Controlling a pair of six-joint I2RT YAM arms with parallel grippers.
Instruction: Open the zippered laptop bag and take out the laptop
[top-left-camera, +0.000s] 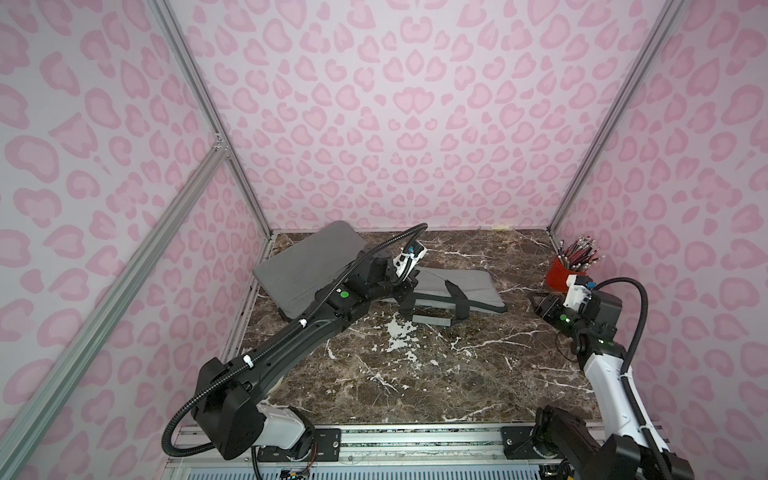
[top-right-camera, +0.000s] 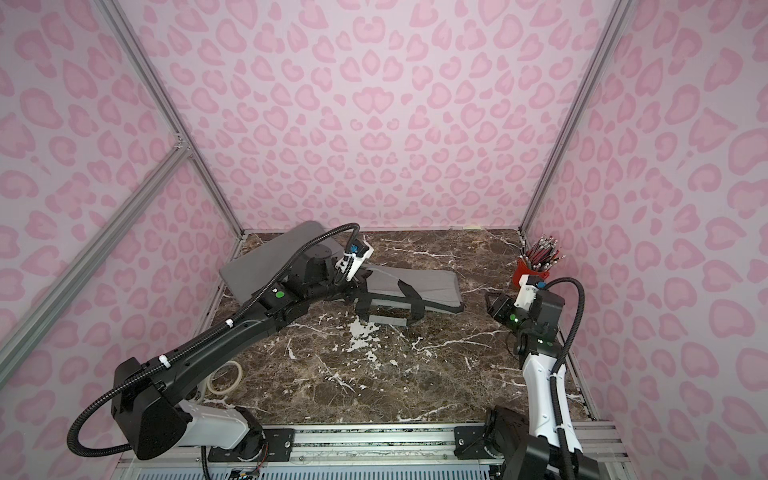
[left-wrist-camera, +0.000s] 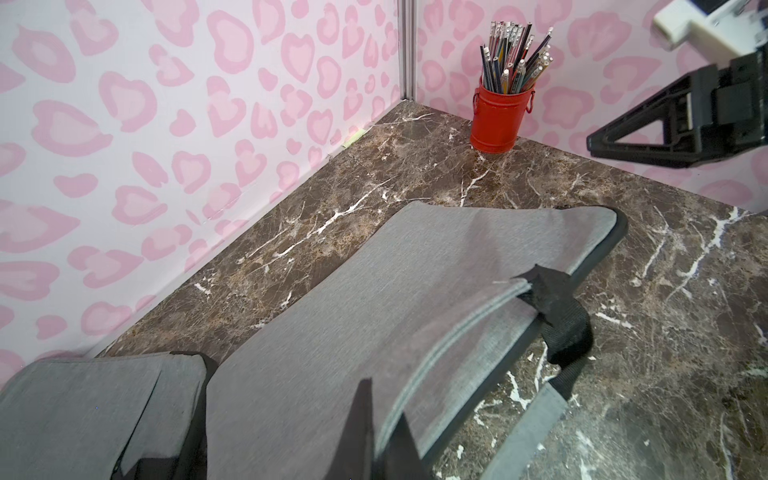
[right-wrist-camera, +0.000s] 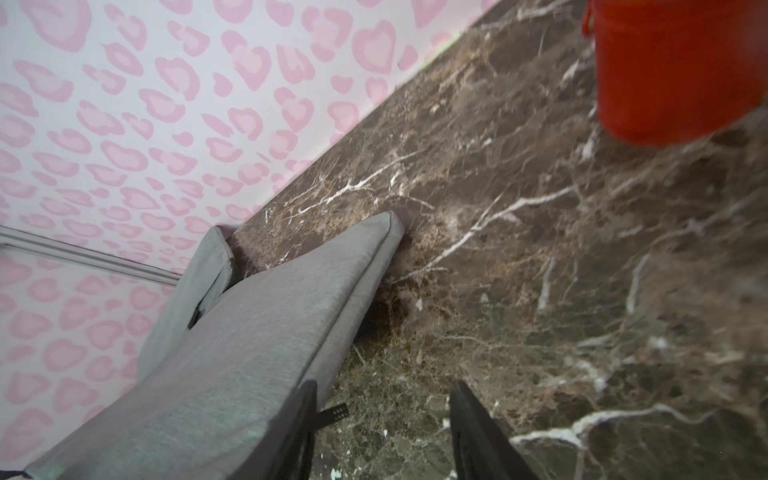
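The grey laptop bag (top-left-camera: 472, 281) lies on the marble table at the middle, dark straps along its near side. My left gripper is shut on the bag's light-edged grey fabric, which rises to the fingers. A black strap (left-wrist-camera: 560, 316) joins the edge farther right and carries a grey handle (left-wrist-camera: 528, 436). To the right of the bag my right gripper stands open with nothing between its fingers; in the top left view that right gripper (top-left-camera: 541, 305) is clear of the bag. No laptop shows.
Another grey flat case (top-left-camera: 308, 268) lies at the back left. A red bucket of pencils (top-left-camera: 562, 273) stands at the back right, close to my right arm. A tape roll (top-right-camera: 225, 377) lies near the left arm's base. The table's front middle is free.
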